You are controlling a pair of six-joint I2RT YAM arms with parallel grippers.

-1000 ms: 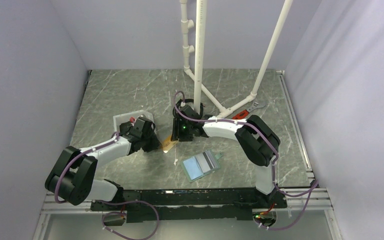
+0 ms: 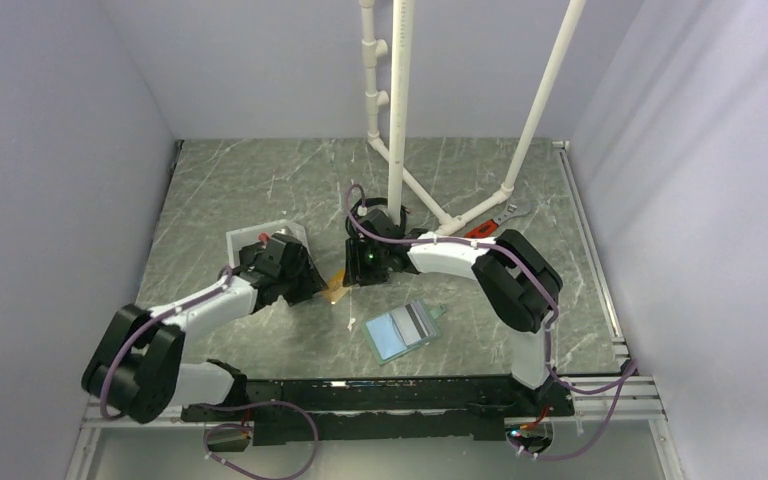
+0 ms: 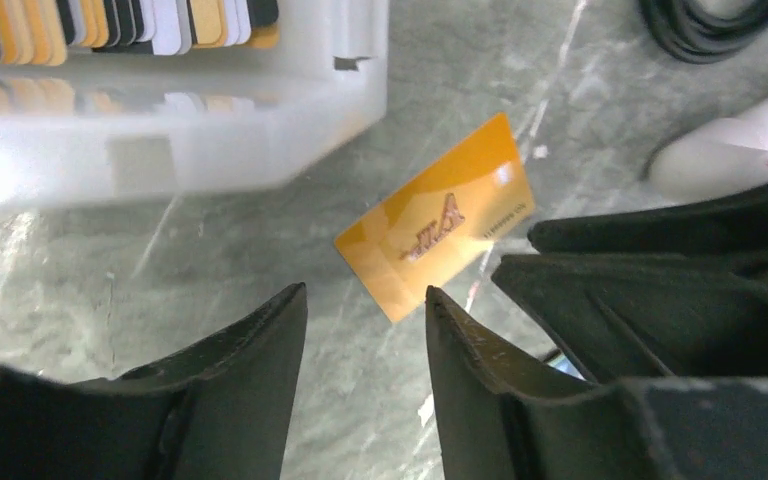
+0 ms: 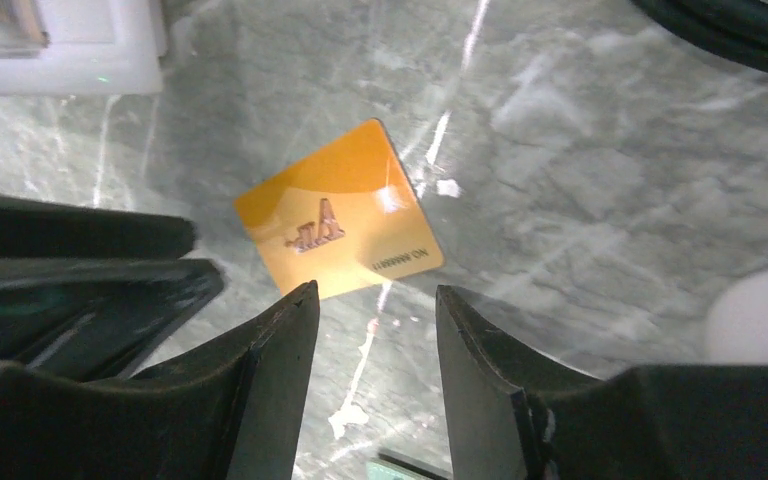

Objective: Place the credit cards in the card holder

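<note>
An orange card point(image 3: 440, 225) lies flat on the grey marbled table, between the two grippers. In the left wrist view my left gripper is open, its empty gap just short of the card's near corner. My right gripper also stands open; in its view the card point(image 4: 345, 215) lies just beyond the fingertips and left of centre, with nothing held. Seen from above, the card point(image 2: 336, 291) is partly covered by the grippers. The card holder point(image 2: 401, 331), light blue and grey in a greenish case, lies open on the table to the front right.
A whitish plastic box point(image 3: 250, 150) holding several upright cards point(image 3: 120, 25) stands close beside the left gripper. Behind the right gripper are a coiled black cable point(image 3: 725, 25) and white pipes point(image 2: 400, 120). A red-handled wrench point(image 2: 490, 226) lies at right.
The left arm has drawn slightly back. The right gripper has shifted a little and stays open. The card looks unmoved in the top view.
</note>
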